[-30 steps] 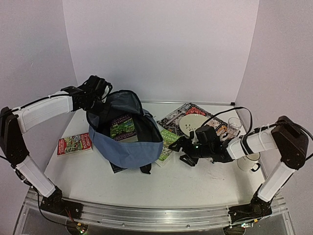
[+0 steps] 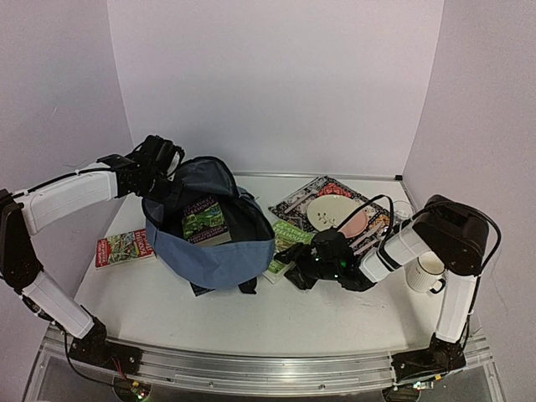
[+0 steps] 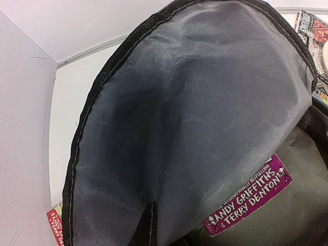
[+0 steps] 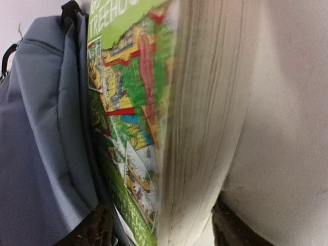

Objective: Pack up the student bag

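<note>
The blue-grey bag (image 2: 209, 261) stands with its mouth spread, a purple and green book (image 2: 205, 222) inside. At its back left rim, my left gripper (image 2: 174, 174) appears shut on the bag's edge; one dark fingertip shows at the bottom of the left wrist view, where the bag's grey lining (image 3: 205, 102) fills most of the picture. Right of the bag lies a green treehouse book (image 4: 136, 77). My right gripper is open around the end of this book, one dark finger on either side of its thickness. A red book (image 2: 124, 249) lies left of the bag.
A patterned placemat (image 2: 293, 201) with a plate (image 2: 331, 211) and cutlery lies at the back right. Near it are a clear glass (image 2: 402, 213) and a white mug (image 2: 423, 275). The front of the white table (image 2: 251, 322) is clear.
My right gripper has moved left, from beside the green book to around its end. The left gripper has shifted slightly left and down, and the bag has shifted left with it.
</note>
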